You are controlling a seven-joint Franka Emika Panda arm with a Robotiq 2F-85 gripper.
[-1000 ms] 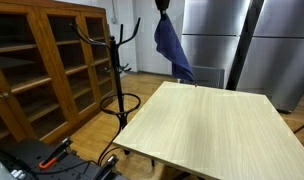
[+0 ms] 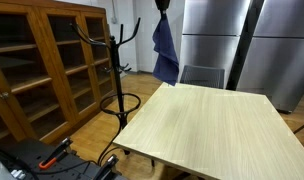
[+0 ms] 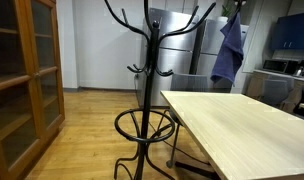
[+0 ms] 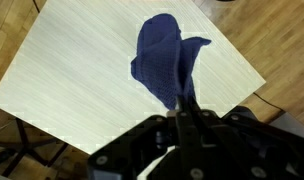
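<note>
A dark blue cloth (image 2: 165, 52) hangs high over the left back part of the pale table. My gripper (image 2: 163, 11) is at the top edge of exterior view 1, shut on the cloth's upper end. Exterior view 2 has the cloth (image 3: 229, 50) dangling to the right of the black coat rack (image 3: 145, 85), clear of its hooks. In the wrist view the cloth (image 4: 164, 58) spreads out below the gripper, its top gathered between the fingertips. The cloth touches neither table nor rack.
Curved hooks crown the coat rack (image 2: 116, 72) left of the table. A glass-door cabinet (image 2: 47, 75) stands at the far left, fridges (image 2: 214, 42) at the back. Behind the table is a dark chair (image 2: 202, 76). The tabletop is bare.
The cloth has swung: its lower end hung out to the right, and now leans only slightly right. My gripper has barely moved and keeps hold of it.
</note>
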